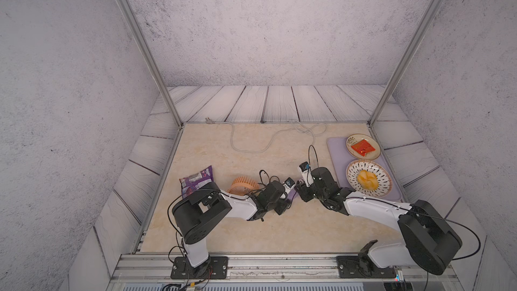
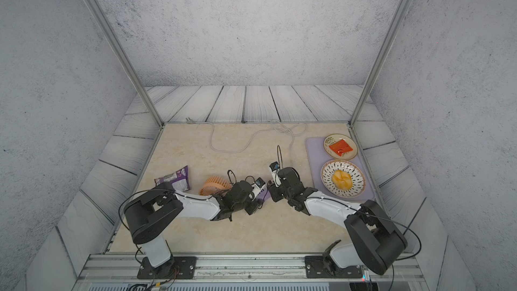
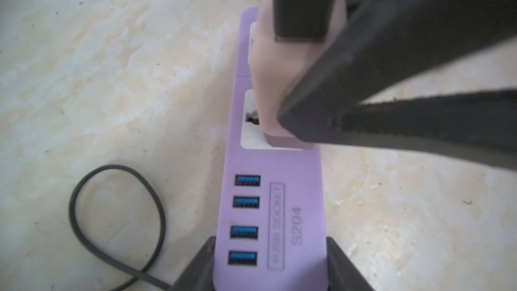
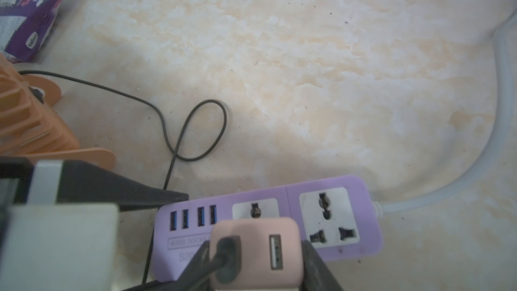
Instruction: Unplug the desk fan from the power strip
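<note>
A lilac power strip [image 3: 272, 199] with several USB ports lies on the table, its near end pinched between the fingers of my left gripper. Over the socket beside those ports is a pink plug adapter [image 4: 255, 237]; a black cord [image 4: 226, 261] runs into its face. My right gripper is shut on that adapter from both sides. Adapter and white socket plate [image 3: 253, 134] are very close; whether the prongs sit in the holes is hidden. The orange desk fan [image 1: 243, 184] stands left of the strip, partly behind my left arm.
A purple snack bag [image 1: 197, 177] lies at the left. At the right, a lilac mat [image 1: 338, 153] carries two plates. The strip's white cable [image 4: 498, 107] curves to the back; a looped black cord [image 4: 207, 102] lies behind the strip. The front table area is clear.
</note>
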